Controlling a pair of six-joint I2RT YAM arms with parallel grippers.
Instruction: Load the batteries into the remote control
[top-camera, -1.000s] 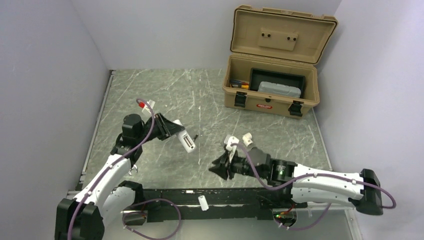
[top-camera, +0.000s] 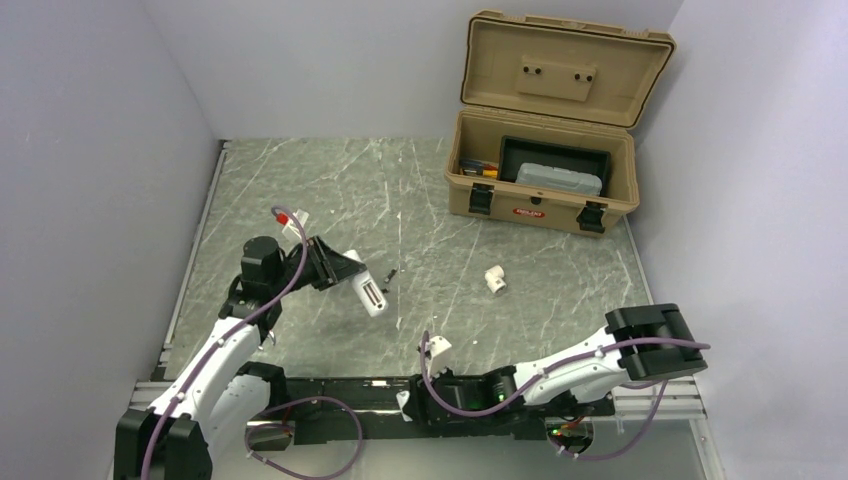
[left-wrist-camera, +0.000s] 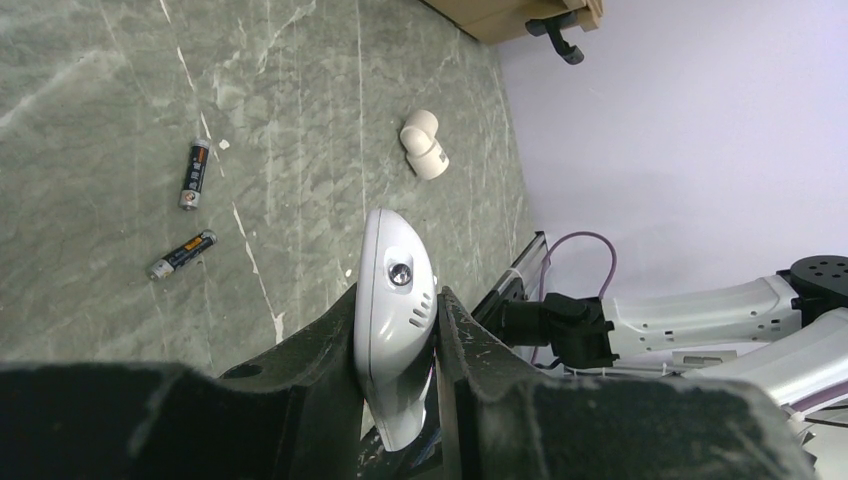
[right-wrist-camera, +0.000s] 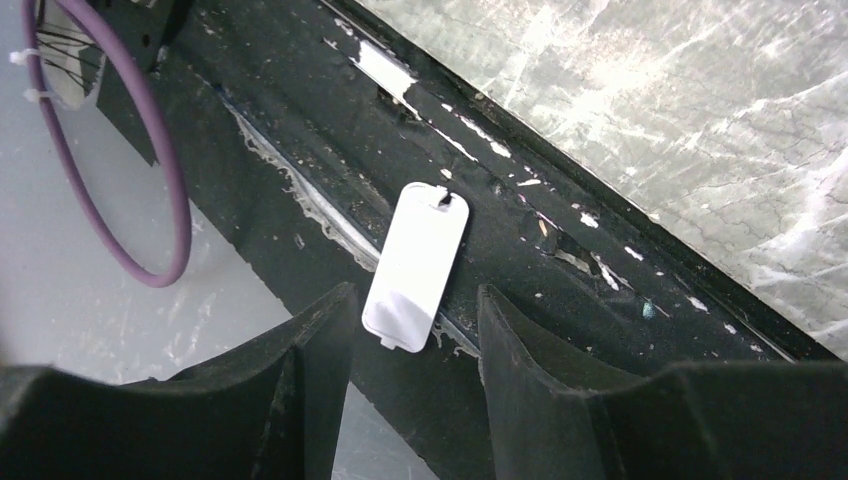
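The white remote (top-camera: 370, 294) is held upright in my shut left gripper (top-camera: 338, 262), its battery compartment showing from above; the left wrist view has its end (left-wrist-camera: 395, 300) between the fingers. Two batteries lie loose on the marble table, one upper (left-wrist-camera: 194, 172) and one lower (left-wrist-camera: 183, 255) in the left wrist view. My right gripper is open, low over the front rail, with the white battery cover (right-wrist-camera: 416, 260) lying on the black rail between and just beyond its fingertips.
An open tan toolbox (top-camera: 540, 215) with trays stands at the back right. A white pipe fitting (top-camera: 494, 279) sits on the table's right half. A purple cable (right-wrist-camera: 172, 220) loops beside the right gripper. The table's middle is otherwise mostly clear.
My right arm has moved down and left to the front rail, over the battery cover. My left gripper, holding the remote, has shifted slightly toward the front.
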